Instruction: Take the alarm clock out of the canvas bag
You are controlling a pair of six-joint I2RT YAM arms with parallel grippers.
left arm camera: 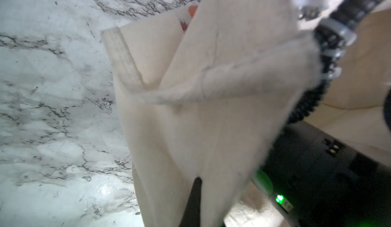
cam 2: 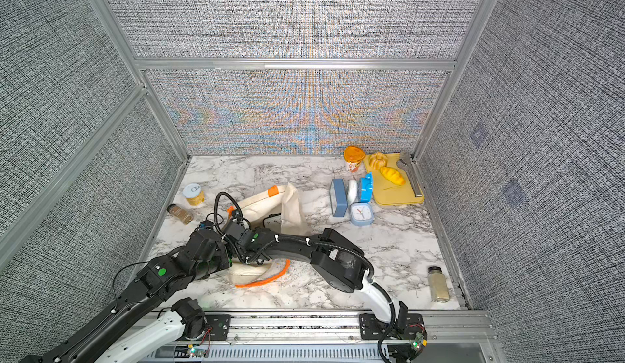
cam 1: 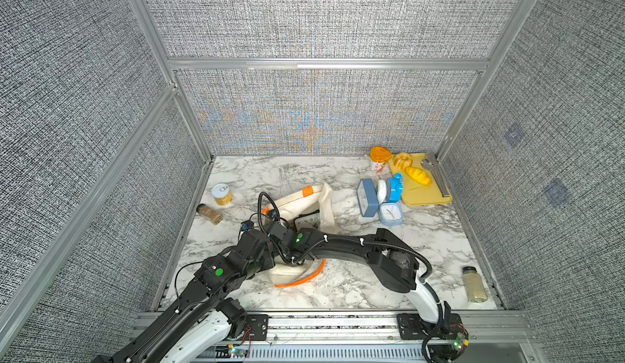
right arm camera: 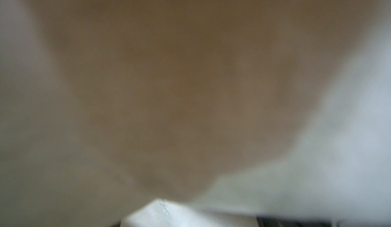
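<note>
The cream canvas bag point(cam 1: 299, 272) with orange trim lies at the table's middle, both arms over it. A dark-rimmed, boxy object point(cam 1: 307, 220) with a pale face, partly hidden, shows inside. My left gripper point(cam 1: 267, 262) is at the bag's left side; in the left wrist view a dark fingertip point(left arm camera: 197, 182) rests against the folded canvas, and the gripper is shut as far as shows. My right gripper point(cam 1: 276, 239) reaches into the bag; the right wrist view is filled with blurred canvas, and its fingers are hidden.
Blue clocks point(cam 1: 390, 213) and boxes point(cam 1: 366, 198) stand right of the bag, beside a yellow board point(cam 1: 423, 197) with toy food. A can point(cam 1: 221, 194) and jar point(cam 1: 209, 214) sit left; another jar point(cam 1: 474, 283) is front right. The back middle is clear.
</note>
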